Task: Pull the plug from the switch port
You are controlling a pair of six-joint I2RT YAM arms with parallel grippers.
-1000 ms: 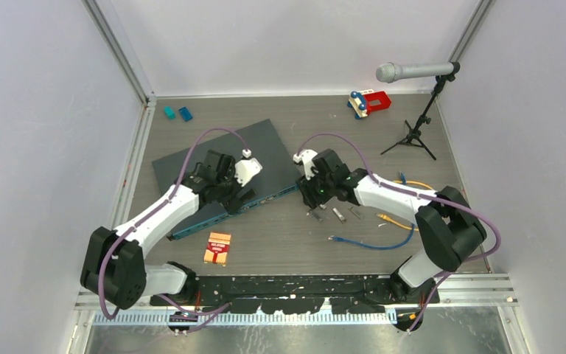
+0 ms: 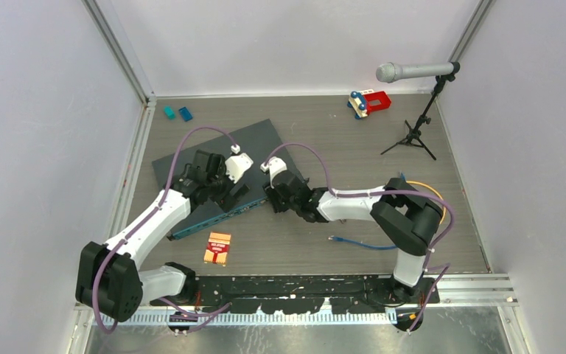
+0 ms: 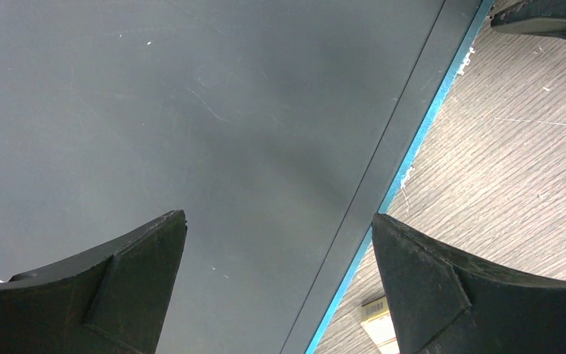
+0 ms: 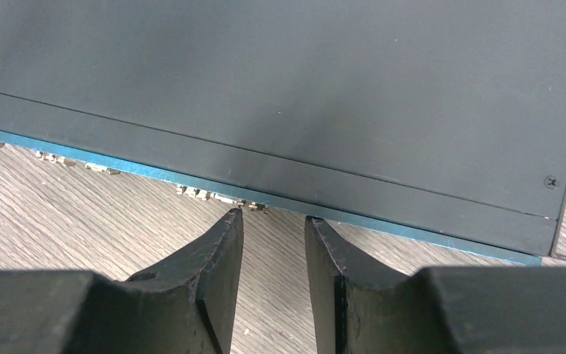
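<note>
The dark network switch lies flat at the left-centre, its blue port edge facing the near side; in the right wrist view, small metal pieces show along that edge. My right gripper hangs at the port edge, part open, with wood floor visible between its fingers. My left gripper stands open over the switch near the blue edge, nothing between its fingers. Any plug seated in a port cannot be made out.
An orange packet lies in front of the switch. Blue and yellow cables lie right. A microphone stand, a toy and two blue blocks are at the back.
My right gripper has moved left along to the switch's front edge from its right end. The left gripper has shifted slightly left since a second ago.
</note>
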